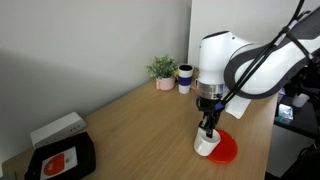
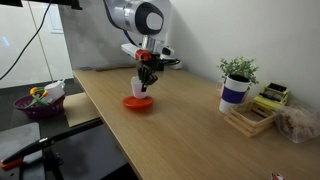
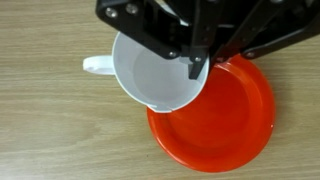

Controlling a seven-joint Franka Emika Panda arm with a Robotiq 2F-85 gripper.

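Observation:
A white mug [image 1: 206, 144] hangs from my gripper [image 1: 209, 126], which is shut on the mug's rim. In the wrist view the gripper reaches over the right side of the mug [image 3: 150, 75], with one of its fingers inside the wall; the mug is empty and its handle points left. The red plate [image 1: 228, 150] lies flat on the table, partly hidden behind the mug. From the second exterior side, the mug [image 2: 138, 89] appears above the plate [image 2: 132, 102]; whether it touches the plate I cannot tell.
Clear wooden table [image 2: 180, 130] stretches away from the plate. Farther off stand a potted plant [image 2: 235, 85] and a wooden crate [image 2: 252, 122], with a plastic bag [image 2: 297, 123] beside it. A black case [image 1: 80, 158] sits at the near left, well apart from the mug.

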